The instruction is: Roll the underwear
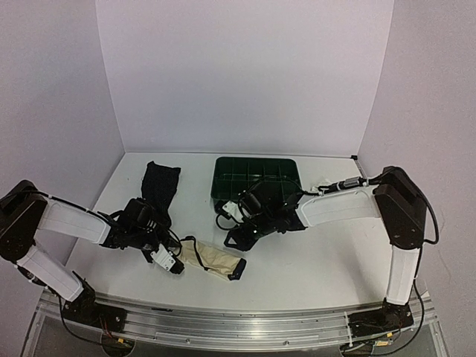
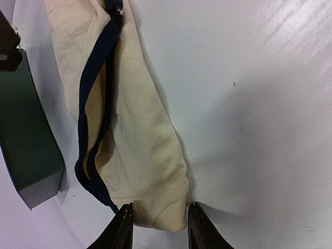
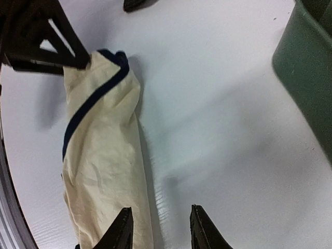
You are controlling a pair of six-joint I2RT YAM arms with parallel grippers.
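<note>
The cream underwear (image 1: 216,260) with dark navy bands lies lengthwise on the white table, creased, its navy strip looped along it in the left wrist view. My left gripper is open at one end of the cloth (image 2: 140,135), with the cream fabric between its fingertips; whether it touches is unclear. My right gripper stands open above the other part of the cloth (image 3: 104,166), which lies under and beside its left finger. In the top view both grippers are partly hidden by their own housings.
A green divided bin (image 1: 255,165) stands at the back centre. A black cloth (image 1: 158,182) lies at back left; a pale cloth at back right is mostly behind the right arm. The right front of the table is clear.
</note>
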